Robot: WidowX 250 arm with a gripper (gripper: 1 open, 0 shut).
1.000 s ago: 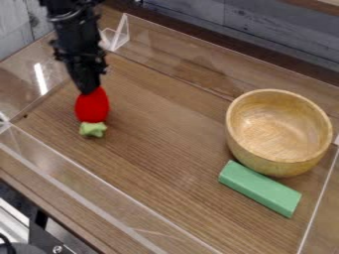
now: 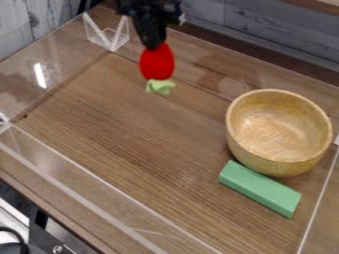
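Observation:
My gripper (image 2: 151, 42) is at the top centre of the view, dark and partly cut off by the frame's edge. Just below it a red object (image 2: 158, 62) overlaps the view of its fingertips, with a small light-green piece (image 2: 159, 86) at the object's lower end. Whether the red object is held, and how the fingers stand, is unclear.
A wooden bowl (image 2: 279, 129) sits at the right, with a green block (image 2: 259, 189) below it. A clear plastic item (image 2: 106, 28) lies at the upper left. The centre and lower left of the wooden table (image 2: 133, 159) are bare.
The gripper, the red object and the light-green piece have moved up the view and to the right, from the left middle toward the top centre. The bowl and green block are unmoved.

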